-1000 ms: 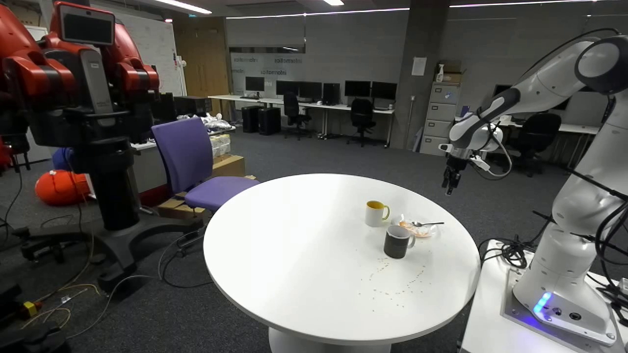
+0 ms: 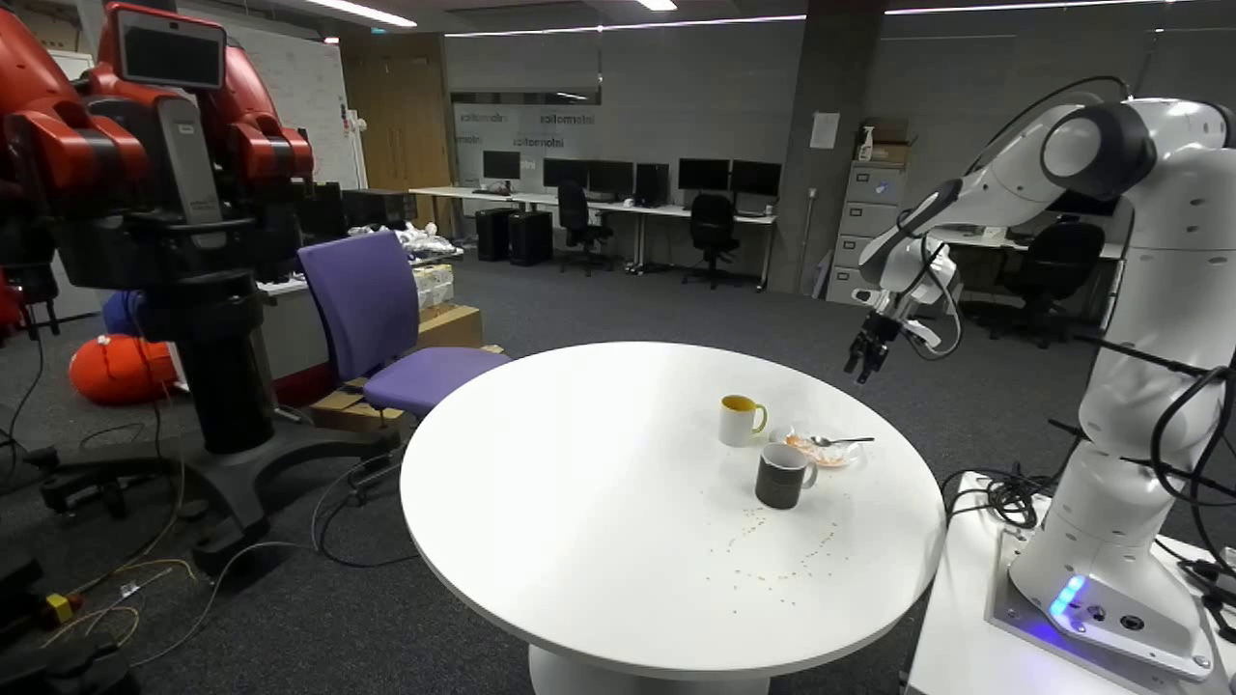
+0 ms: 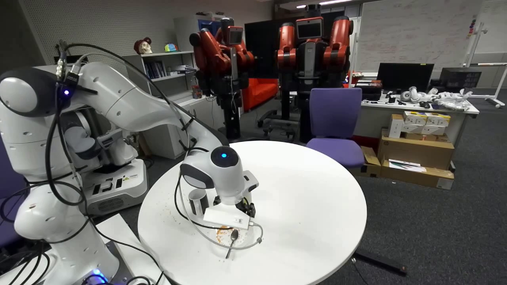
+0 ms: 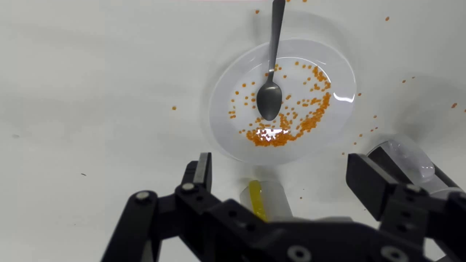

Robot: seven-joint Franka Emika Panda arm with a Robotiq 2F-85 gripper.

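Observation:
My gripper is open and empty, its two black fingers [image 4: 369, 185] wide apart above the table. In the wrist view a white plate [image 4: 222, 109] lies ahead of the fingertips, holding scattered orange grains and a metal spoon [image 4: 269, 100] whose handle crosses the rim. A white mug with yellow inside [image 2: 736, 423] stands beside the plate; its upper part is hidden behind the gripper in the wrist view. The dark grey mug [image 2: 779, 479] stands close by, partly covered by the right finger in the wrist view.
Loose grains [image 2: 788, 575] are strewn over the round white table [image 2: 579, 486] near the dark mug. The table's left half is bare. A purple chair [image 2: 365, 307] stands at its far edge, and a cable loop [image 3: 259, 232] hangs from the wrist.
The arm has swung left in exterior view 1, its gripper still at about the same height in the picture but more tilted. Mugs, plate and spoon have stayed put.

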